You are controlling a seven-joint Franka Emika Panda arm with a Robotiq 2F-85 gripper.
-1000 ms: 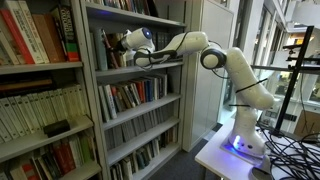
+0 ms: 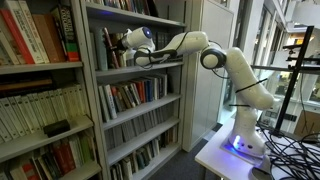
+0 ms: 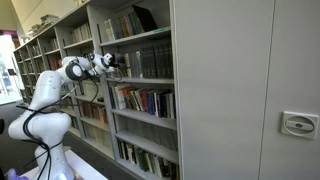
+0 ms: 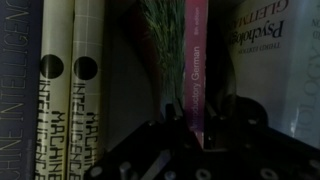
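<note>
A thin pink-spined book (image 4: 196, 50), its lettering partly reading "German", stands between my gripper's fingers in the wrist view. A green textured surface (image 4: 168, 40) lies right against its left side; whether it is the same book's cover I cannot tell. My gripper is shut on the pink book, its fingers dark and hard to make out. In the first exterior view the gripper (image 2: 121, 43) reaches into the upper shelf of the grey bookcase. From the other side, the gripper (image 3: 113, 67) is small against the shelf.
Pale "Machine Intelligence" volumes (image 4: 88, 90) stand to the left, with a dark gap before the held book. A light "Psychology" book (image 4: 270, 50) is close on the right. Lower, another book row (image 2: 135, 95) fills a shelf. A white table (image 2: 222, 158) bears the arm's base.
</note>
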